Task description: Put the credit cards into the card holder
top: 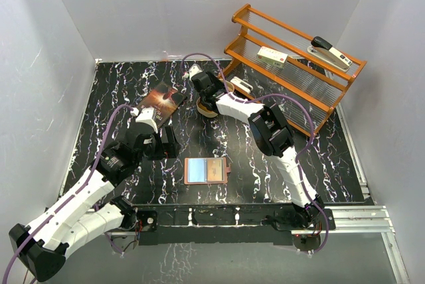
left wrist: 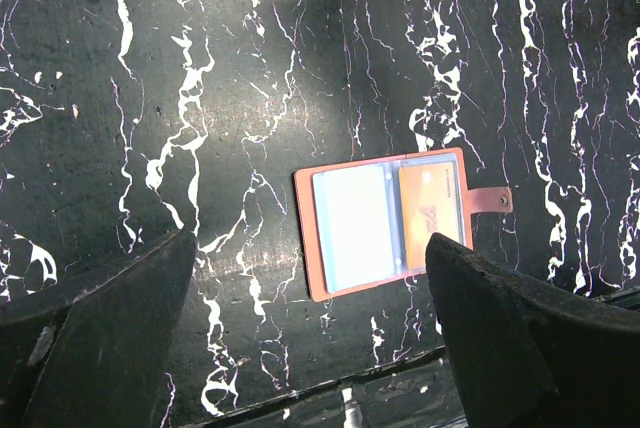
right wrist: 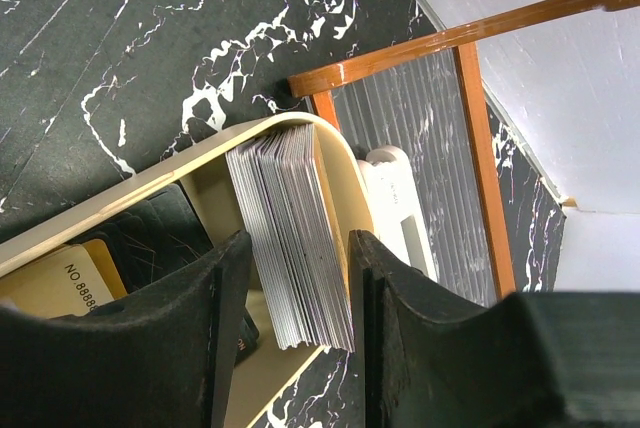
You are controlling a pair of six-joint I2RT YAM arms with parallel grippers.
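Note:
The card holder (top: 206,170) lies open and flat on the dark table near the front edge. In the left wrist view its brown-edged frame (left wrist: 311,238) shows a pale blue-white left side and an orange card (left wrist: 430,213) in the right pocket. My left gripper (top: 171,143) hangs above and left of the holder, open and empty. At the back, my right gripper reaches into a cream oval container (right wrist: 215,143). Its fingers stand apart on either side of a thick stack of cards (right wrist: 285,218), close to it; firm contact does not show.
Black and yellow cards (right wrist: 85,283) sit beside the stack in the container. A wooden rack (top: 292,65) with a stapler (top: 332,53) and small box (top: 271,56) stands back right. A dark book (top: 163,101) lies back left. Table right of the holder is clear.

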